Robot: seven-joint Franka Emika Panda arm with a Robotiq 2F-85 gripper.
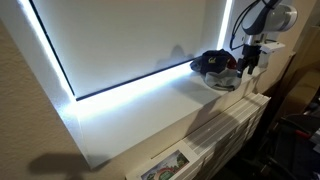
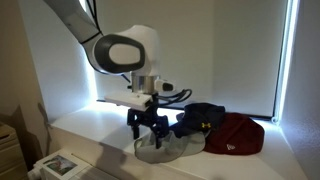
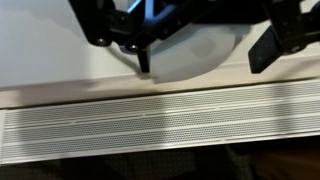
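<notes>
My gripper [image 2: 149,130] is open, its two fingers set wide apart in the wrist view. It hangs at the front edge of a grey cap [image 2: 175,148], which lies on the white window sill. Between the fingers in the wrist view, the cap's pale rounded brim [image 3: 190,58] is visible; I cannot tell whether either finger touches it. Behind the grey cap is a dark navy cap [image 2: 200,118] with a small yellow logo. A maroon cap [image 2: 236,135] rests to their right in the second exterior view.
The long sill [image 1: 140,105] is bare away from the caps. Below its front edge runs a white slatted vent [image 3: 160,120]. A colourful picture [image 1: 165,166] lies on the lower ledge. A window blind [image 1: 120,45] closes off the back.
</notes>
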